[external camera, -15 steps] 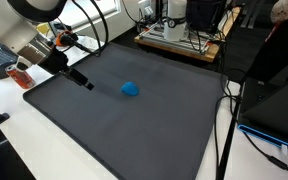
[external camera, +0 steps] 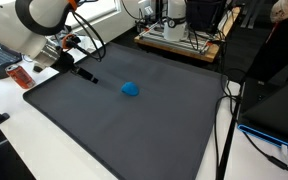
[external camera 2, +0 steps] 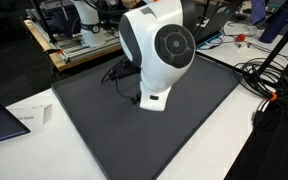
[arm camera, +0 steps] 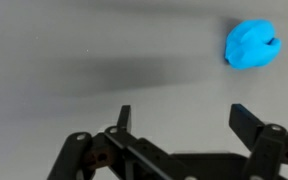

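Note:
A small crumpled-looking blue object (external camera: 130, 88) rests on the dark mat (external camera: 144, 130), near the mat's middle. From the wrist camera the same blue object (arm camera: 252, 44) appears at the upper right, ahead of and apart from my fingers. Wide apart, with nothing between them, are the two black fingers of my gripper, which is open. In exterior view 1 the gripper (external camera: 90, 80) hangs over the left part of the mat, left of the blue object. The white arm (external camera 2: 154, 60) covers much of the mat's middle in exterior view 2, and no blue shows there.
An orange-red can (external camera: 20, 76) stands at the mat's left edge. Black cables (external camera: 222, 120) run along the right side, near a dark laptop-like device (external camera: 274, 115). Bare mat stretches in front and to the right of the blue object.
The white arm has shifted and tilted a little, and the gripper sits slightly higher in exterior view 1. The blue object is where it was.

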